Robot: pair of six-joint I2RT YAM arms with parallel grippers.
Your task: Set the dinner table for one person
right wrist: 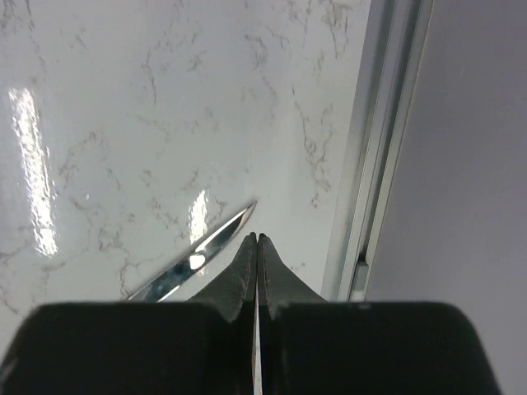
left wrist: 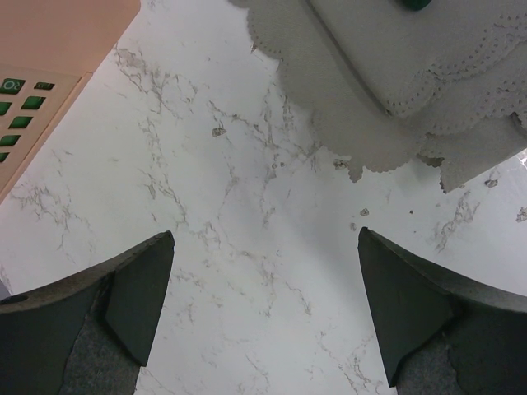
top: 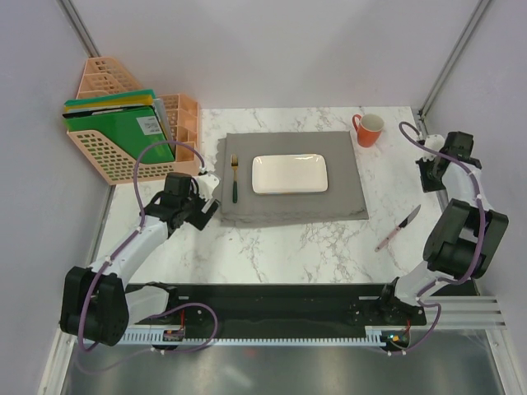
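A grey placemat (top: pixel 346 173) lies on the marble table with a white rectangular plate (top: pixel 289 174) at its middle. Left of the plate is a fork (top: pixel 235 178) with a dark green handle. The knife (top: pixel 398 228) lies slantwise on bare table to the right of the mat; its blade (right wrist: pixel 198 253) also shows in the right wrist view. Past the blade's tip, my right gripper is shut, nothing visible between its fingers. A red mug (top: pixel 368 129) stands beyond the mat's far right corner. My left gripper is open and empty near the mat's left front corner.
An orange basket (top: pixel 188 136) holding green and yellow folders fills the back left. A wall with a metal rail (right wrist: pixel 383 148) borders the right side close to my right gripper. Bare table stretches in front of the mat.
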